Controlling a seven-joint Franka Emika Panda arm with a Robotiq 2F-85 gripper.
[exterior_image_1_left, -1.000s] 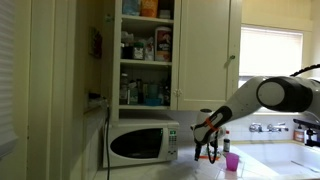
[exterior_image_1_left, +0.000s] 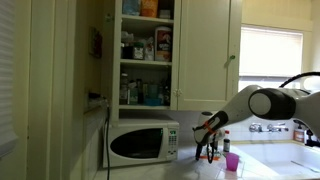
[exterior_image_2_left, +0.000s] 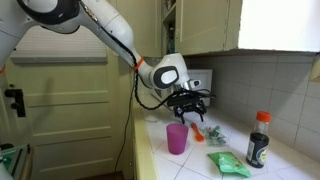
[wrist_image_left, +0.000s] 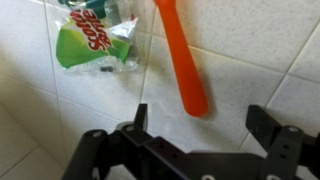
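Observation:
In the wrist view my gripper stands open above the white tiled counter, its two dark fingers wide apart. Between and beyond them lies an orange utensil (wrist_image_left: 183, 62), its rounded handle end pointing toward the gripper; nothing is held. A clear and green plastic packet (wrist_image_left: 90, 38) rests to the left of the utensil. Exterior view 2 has the gripper (exterior_image_2_left: 190, 106) low over the counter behind a pink cup (exterior_image_2_left: 177, 138), with the orange utensil (exterior_image_2_left: 197, 133) just below it.
A dark bottle with a red cap (exterior_image_2_left: 258, 140) and a green packet (exterior_image_2_left: 228, 163) stand and lie nearer the counter's right. The white microwave (exterior_image_1_left: 142, 143) is at the back, under open shelves. A sink (exterior_image_1_left: 283, 155) is at the right.
The arm has come down and slightly toward the counter over the last second. The cup, bottle and microwave have not moved.

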